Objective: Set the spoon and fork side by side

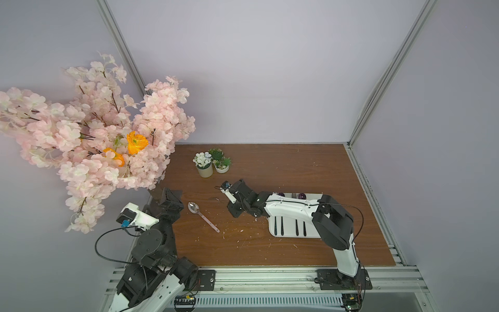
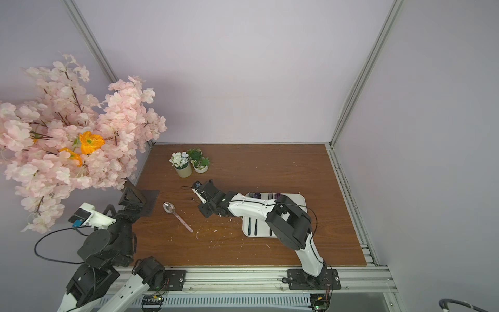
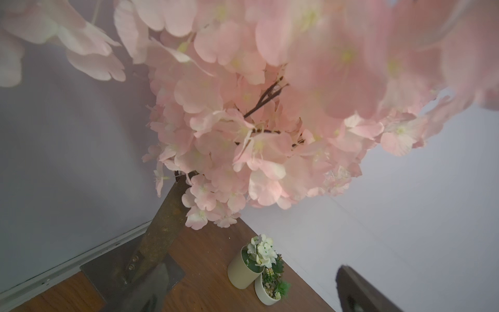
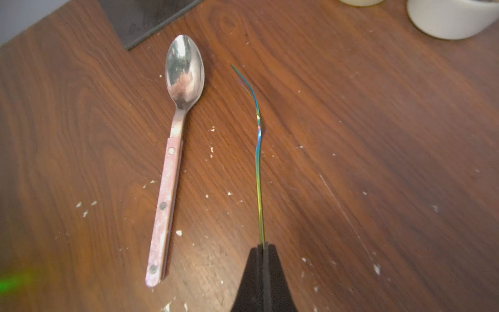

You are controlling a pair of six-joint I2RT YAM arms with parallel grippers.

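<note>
The spoon (image 1: 194, 208), with its silver bowl and pink handle, lies on the table and shows fully in the right wrist view. To its right there, my right gripper is shut on the fork (image 4: 258, 156). This thin, rainbow-coloured fork is seen edge-on, its tines pointing away; its handle end is hidden by the fingers. A clear gap separates fork and spoon, and whether the fork touches the table I cannot tell. Over the table's left edge, by the blossoms, my left gripper is open with nothing between its fingers.
Pink blossoms (image 1: 156, 119) crowd the left arm, above a dark base plate (image 4: 148, 18). A beige pot (image 1: 204, 171) and a small white pot (image 1: 222, 169) stand behind the spoon. The right arm reaches over a white cutlery tray (image 1: 289, 227). The table's back right is clear.
</note>
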